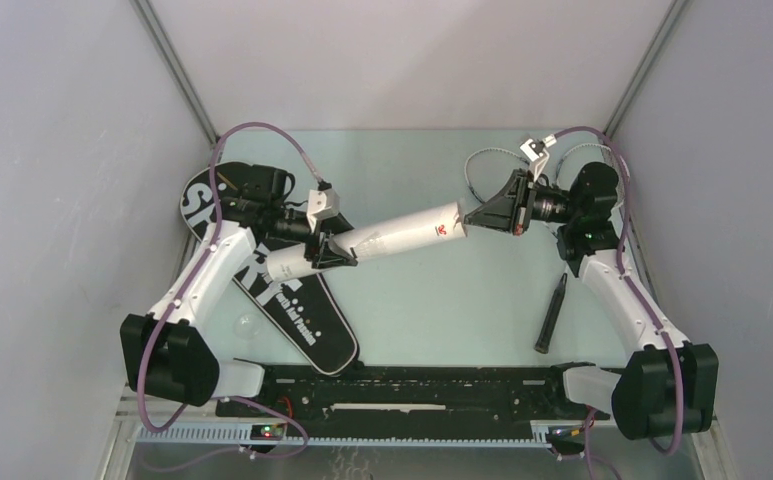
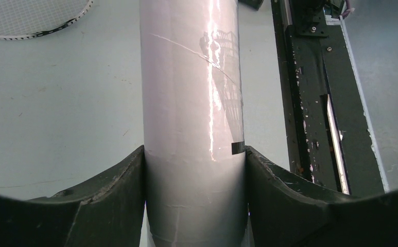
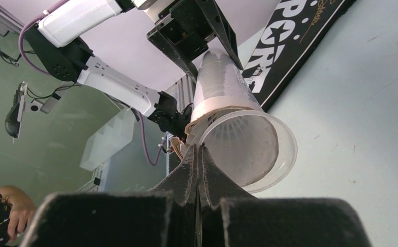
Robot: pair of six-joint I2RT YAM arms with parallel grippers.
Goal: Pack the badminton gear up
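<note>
A long white shuttlecock tube (image 1: 407,235) is held tilted above the table, with my left gripper (image 1: 334,250) shut around it nearer its left end. In the left wrist view the tube (image 2: 191,103) fills the space between both fingers. My right gripper is shut, its tips pinching the thin rim of a clear round plastic piece, seemingly a cap (image 3: 284,149). This piece stands at the tube's open, cardboard-edged right end (image 3: 222,103), overlapping the mouth and offset from it; whether it touches all around cannot be told. In the top view the right tips meet the tube's end.
Under the left arm lies a black racket bag (image 1: 302,310) with white lettering. A racket with a black handle (image 1: 552,315) lies at the right, its head beneath the right arm. Another clear round piece (image 1: 247,325) rests at the left. The table's middle (image 1: 422,310) is clear.
</note>
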